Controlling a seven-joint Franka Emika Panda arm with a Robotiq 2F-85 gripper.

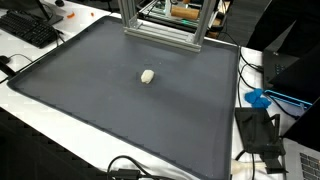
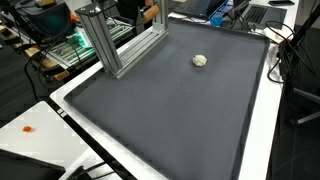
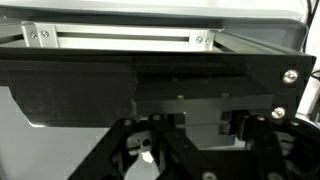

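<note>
My gripper shows only in the wrist view, at the lower middle. A dark, blocky piece point(image 3: 200, 92) lies across its fingertips, and a lighter grey patch shows between the fingers. Whether that patch is a gap or something held is unclear. A small pale lump point(image 1: 147, 76) rests on the grey table mat point(image 1: 125, 115), toward its far side. The second exterior view has the same pale lump point(image 2: 199, 60) near the far edge, with clear mat around it.
A metal frame point(image 1: 165, 38) stands at the mat's far edge. Beyond the mat are a keyboard point(image 1: 32, 30), a blue item point(image 1: 257, 98) and a black holder point(image 1: 258, 132). Most of the mat is bare. In the wrist view, a long black bar point(image 3: 70, 90) crosses the picture.
</note>
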